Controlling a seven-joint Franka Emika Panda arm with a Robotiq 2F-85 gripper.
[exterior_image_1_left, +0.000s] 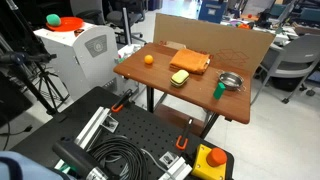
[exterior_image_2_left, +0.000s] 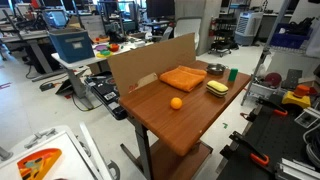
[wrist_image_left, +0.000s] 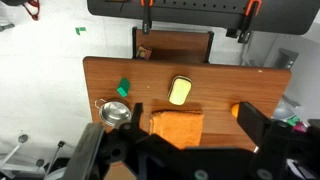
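Note:
In the wrist view my gripper is open above the wooden table (wrist_image_left: 210, 77), its dark fingers wide apart with nothing held. Below the gap lies a folded orange cloth (wrist_image_left: 180, 90), and beyond it a yellow sponge-like block. A metal bowl (wrist_image_left: 115, 113) and a small green object (wrist_image_left: 124, 87) sit toward the left. On the right, an orange ball (wrist_image_left: 236, 109) shows at the edge of a finger. Exterior view 1 has the block (exterior_image_1_left: 179, 77) in front of the cloth (exterior_image_1_left: 191, 61), with the ball (exterior_image_1_left: 149, 59) apart from both.
A cardboard panel (exterior_image_2_left: 155, 62) stands along one table edge. Near the arm's base are a yellow box with a red button (exterior_image_1_left: 211, 162) and coiled black cables (exterior_image_1_left: 118, 158). Bare tabletop (exterior_image_2_left: 190, 122) surrounds much of the ball and the block.

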